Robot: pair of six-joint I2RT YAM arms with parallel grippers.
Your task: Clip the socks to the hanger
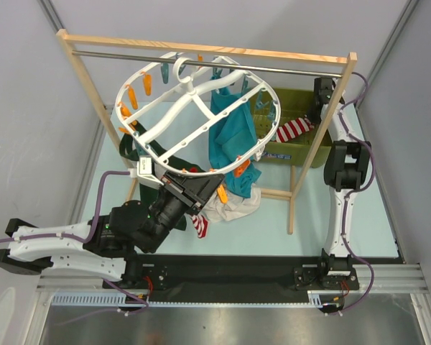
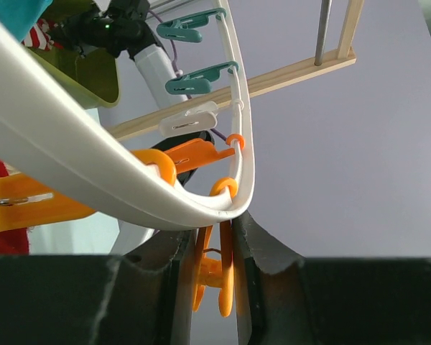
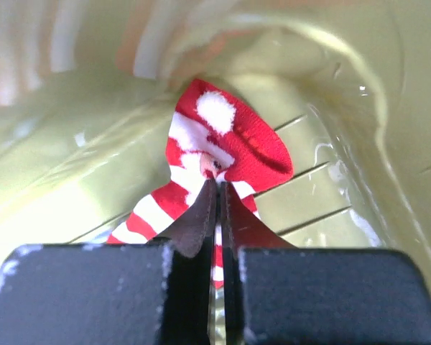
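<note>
A red-and-white striped sock (image 3: 230,140) with a Santa face lies in the olive basket (image 1: 280,157). My right gripper is shut on it, the cloth bunched around the fingertips; its stripes (image 1: 294,130) show from above. The white round hanger (image 1: 194,92) hangs from a wooden frame, with orange and teal clips around its ring. At the hanger's near edge, my left gripper is shut on an orange clip (image 2: 226,287). A second striped sock (image 1: 200,225) is partly visible below the hanger, its upper end hidden.
Teal cloth (image 1: 233,140), dark green cloth (image 1: 147,194) and pale cloth (image 1: 233,207) hang or lie under the hanger. A wooden frame post (image 1: 329,118) crosses in front of the basket's right end, close to the right arm. Bare table lies at the front right.
</note>
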